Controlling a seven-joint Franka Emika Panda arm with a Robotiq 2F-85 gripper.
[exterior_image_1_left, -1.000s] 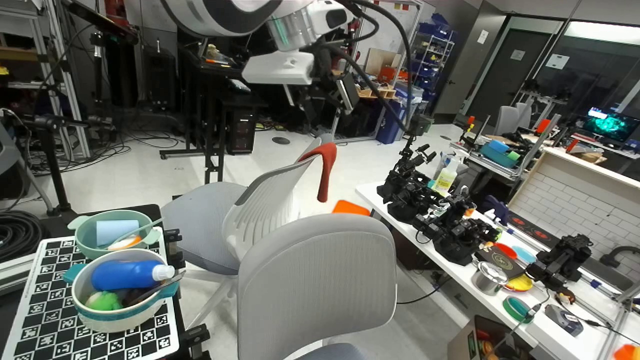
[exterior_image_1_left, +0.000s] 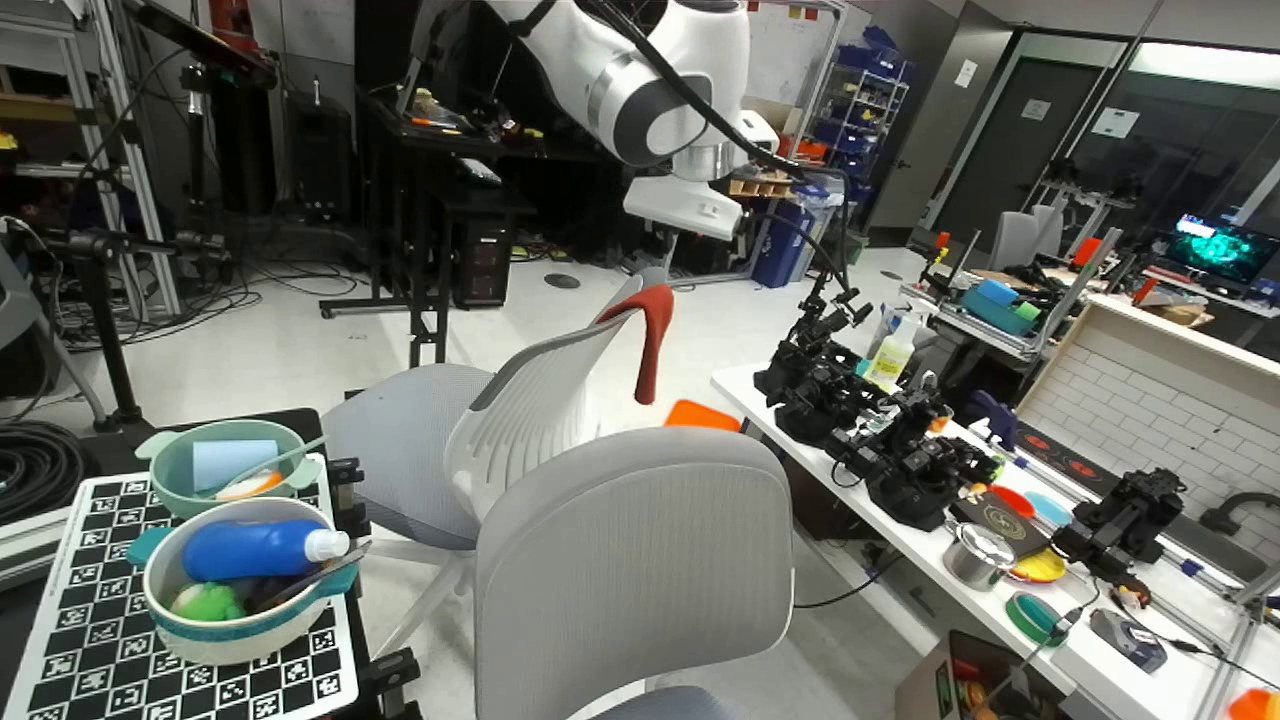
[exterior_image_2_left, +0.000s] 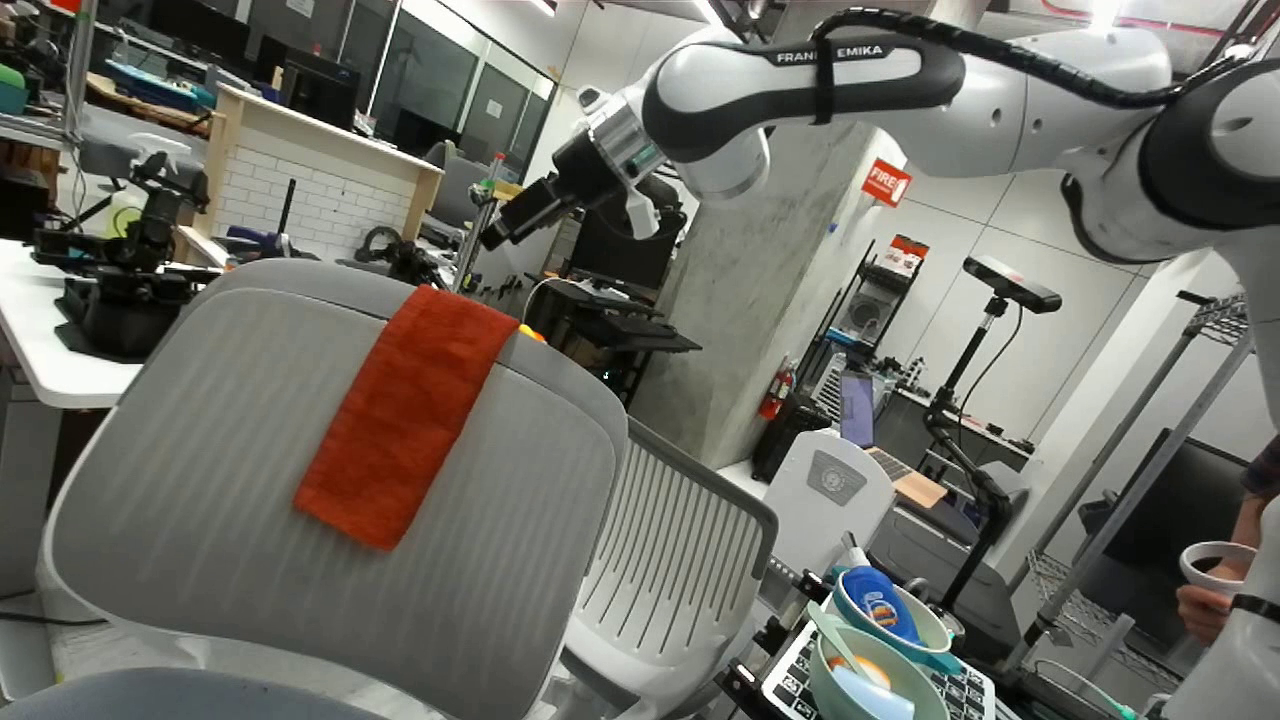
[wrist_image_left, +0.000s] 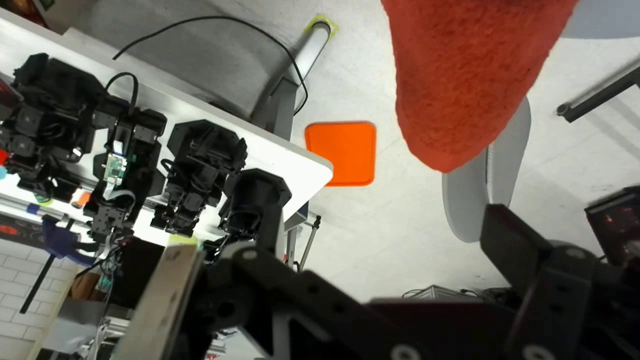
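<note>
A red-orange cloth (exterior_image_2_left: 405, 414) hangs over the top of a grey chair back (exterior_image_2_left: 276, 480). From exterior view 1, the same cloth (exterior_image_1_left: 651, 342) is seen nearly edge-on. In the wrist view the cloth (wrist_image_left: 465, 78) fills the upper right, its lower end free over the floor. My gripper is open, its fingers wide apart with nothing between them. Exterior view 2 has the gripper (exterior_image_2_left: 494, 236) in the air above the cloth, clear of it. The fingers cannot be made out in exterior view 1.
A second grey chair (exterior_image_1_left: 636, 576) stands in front. Two bowls, one with a blue bottle (exterior_image_1_left: 258, 548), sit on the checkered board (exterior_image_1_left: 96, 600). The white table (exterior_image_1_left: 768, 414) carries several black devices. An orange square (wrist_image_left: 342, 153) lies near the table's corner, with bare floor around it.
In exterior view 1 the arm's end has moved right and turned, and the dark fingers visible earlier no longer show. The cloth, chairs and bowls have stayed put.
</note>
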